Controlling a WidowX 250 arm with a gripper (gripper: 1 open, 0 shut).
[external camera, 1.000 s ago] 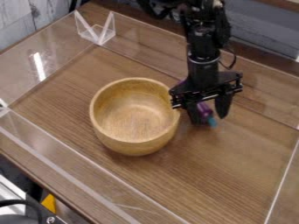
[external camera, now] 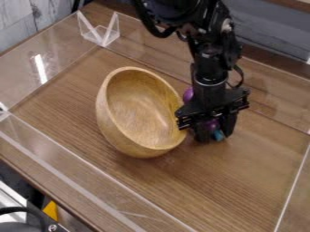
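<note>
A black robot arm comes down from the top centre to the gripper (external camera: 213,121), which is low over the table (external camera: 224,190), just right of a large wooden bowl (external camera: 127,100). A small purple object with some teal (external camera: 216,129) sits among the fingers, mostly hidden by them. Whether the fingers are closed on it I cannot tell. The bowl is tilted, its left side raised and its right rim low beside the gripper.
A clear plastic holder (external camera: 100,29) stands at the back left. The front and right of the wooden table are clear. Black cables and a yellow item lie off the lower left edge.
The gripper has come slightly down and left around the purple object. The bowl has shifted and tipped compared with a second ago.
</note>
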